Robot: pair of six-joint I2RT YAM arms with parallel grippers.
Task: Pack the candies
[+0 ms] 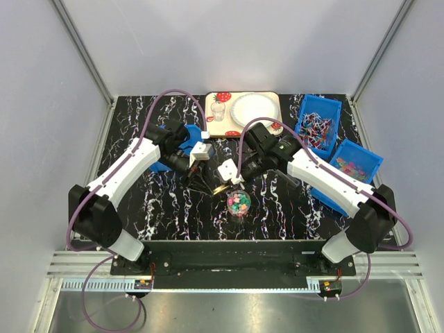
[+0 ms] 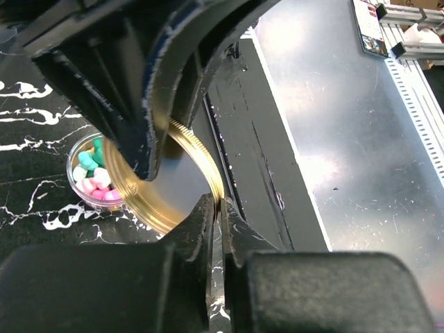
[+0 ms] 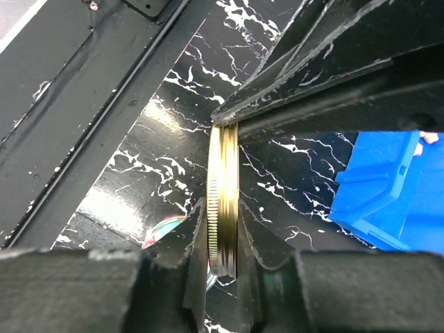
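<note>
A gold lid is held in the air between both grippers, left of and above a clear jar of pink, white and green candies. My left gripper is shut at one edge of the lid. My right gripper is shut on the lid, which stands edge-on between its fingers in the right wrist view. In the left wrist view the other gripper's dark fingers cover the lid's far side.
Blue bins of lollipops and candies stand at the right. A tray with a plate and glass is at the back. Another blue bin is partly behind the left arm. The front table is clear except for the jar of candies.
</note>
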